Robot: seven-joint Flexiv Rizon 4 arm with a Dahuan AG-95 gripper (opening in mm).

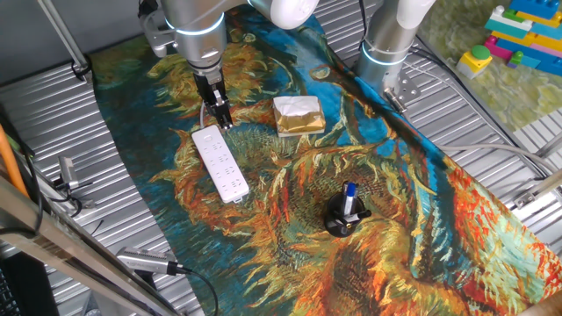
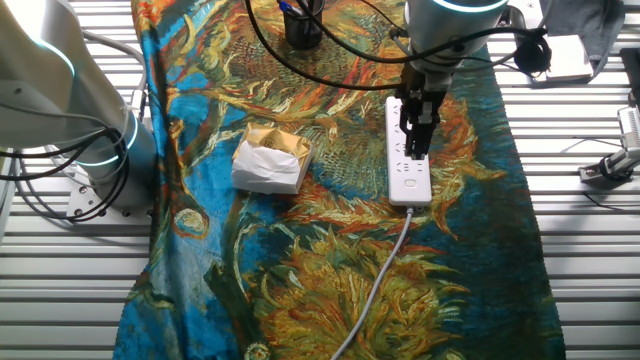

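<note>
A white power strip [image 1: 220,165] lies on the patterned cloth, its grey cord [image 2: 379,278] running off from the end that carries the switch. My gripper [image 1: 226,125] points down at that end in exterior view 1, its black fingers close together. From the opposite side, in exterior view 2, the gripper [image 2: 414,154] covers part of the strip [image 2: 409,188]. Whether the fingertips touch the strip or hover over it is hard to judge. Nothing shows between them, and the gap is too small to read.
A white and gold tissue pack [image 1: 299,115] sits beside the strip. A black holder [image 1: 343,217] with a blue-capped marker [image 1: 349,195] stands farther along the cloth [image 1: 290,254]. The arm's black cables [image 2: 345,55] hang across exterior view 2. Toy bricks [image 1: 527,35] are off to one side.
</note>
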